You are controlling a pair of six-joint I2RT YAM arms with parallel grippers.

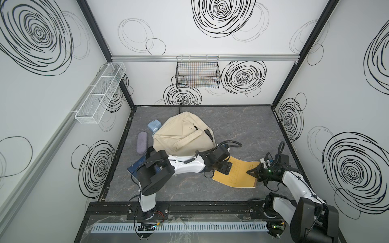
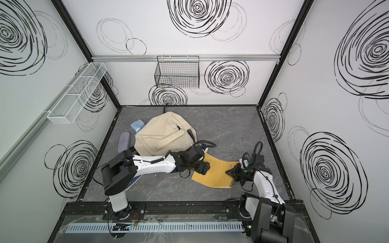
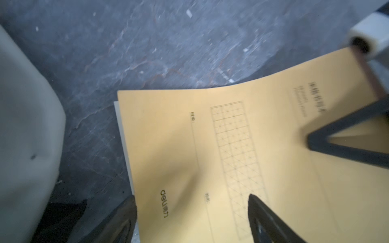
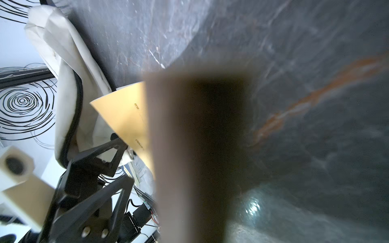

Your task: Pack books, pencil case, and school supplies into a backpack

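A yellow-covered exercise book (image 1: 237, 172) lies on the grey floor in front, its right part curving upward. My right gripper (image 1: 252, 173) is shut on the right edge of that book; in the right wrist view the book's near end blurs across the middle and hides the fingers. My left gripper hangs over the book's left part, open, with its dark fingertips (image 3: 267, 220) apart and the cover visible between them. A cream backpack (image 1: 182, 133) lies behind the left arm. Left of it are a grey-purple pencil case (image 1: 141, 142) and a dark blue book (image 1: 135, 166), partly covered by the arm.
A light blue item (image 1: 154, 125) sits against the backpack's left side. A black wire basket (image 1: 198, 77) hangs on the back wall, a white wire rack (image 1: 99, 95) on the left wall. Bare floor (image 1: 247, 129) stretches behind the book to the right.
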